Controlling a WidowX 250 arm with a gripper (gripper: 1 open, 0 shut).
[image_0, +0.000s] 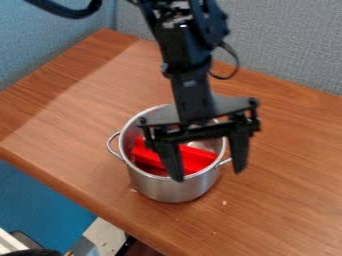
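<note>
A steel pot (171, 186) with two side handles stands on the wooden table near its front left edge. Inside it lies a red elongated object (187, 158), partly hidden by my arm. My black gripper (205, 160) is low over the pot, its fingers open and spread wide, one over the pot's middle, the other over the right rim area. Whether either finger touches the pot or the red object is unclear.
The wooden table (281, 200) is clear to the right and at the back left. Grey padded walls stand behind and at the left. Beyond the front left edge is a blue surface.
</note>
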